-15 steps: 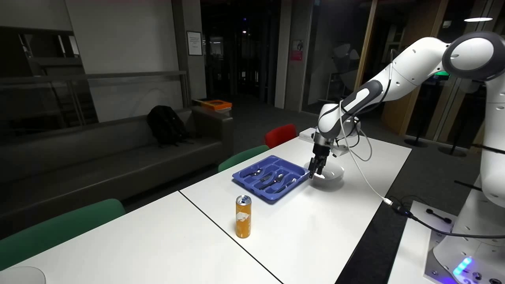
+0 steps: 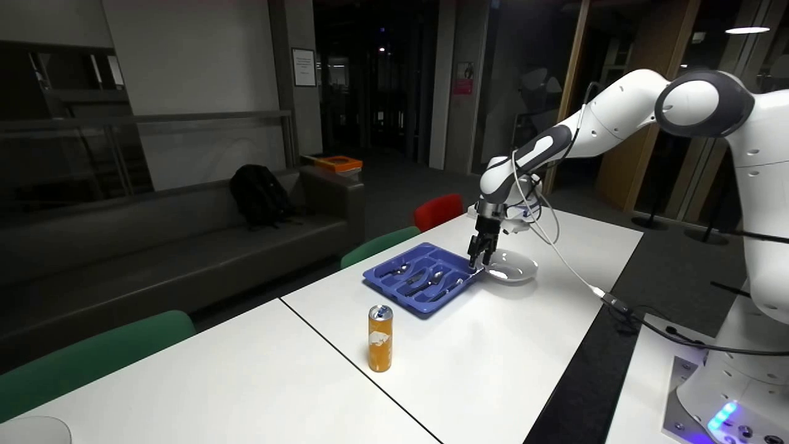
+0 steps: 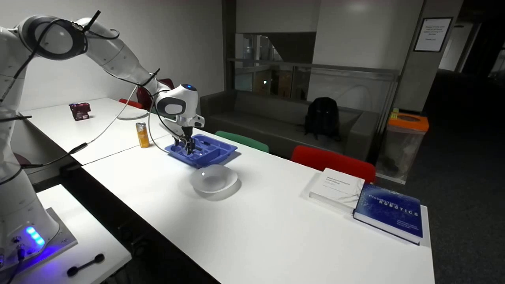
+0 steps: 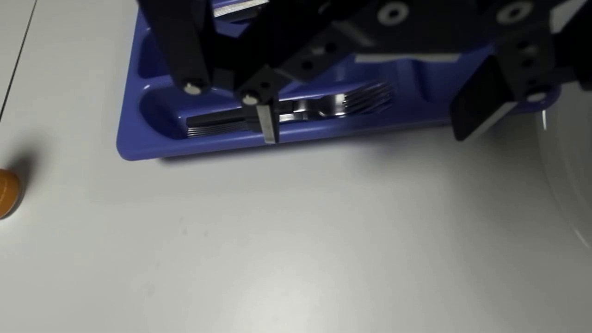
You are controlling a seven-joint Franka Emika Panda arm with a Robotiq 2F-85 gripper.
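Observation:
A blue cutlery tray [image 2: 414,302] lies on the white table; spoons [image 2: 437,277] and other dark-handled cutlery rest in its compartments. In the wrist view, forks [image 4: 369,99] lie in the compartment along the tray's near edge. My gripper is open, its fingers [image 4: 267,123] wide apart with nothing between them. From exterior view 1, the gripper [image 2: 479,263] hangs over the tray's end beside the white bowl [image 2: 518,267]. Exterior view 2 shows the bowl [image 3: 214,180] on the table near the tray, and its inside looks empty there.
An orange can [image 2: 380,340] stands upright near the tray. Two books, one white [image 3: 337,185] and one blue [image 3: 389,210], lie at the table's far end. A cable [image 2: 566,259] hangs from the arm. Much of the table in front of the tray is bare.
The arm has shifted left in exterior view 1, bringing my gripper from over the bowl's edge toward the tray. Tray, bowl and can have stayed where they were.

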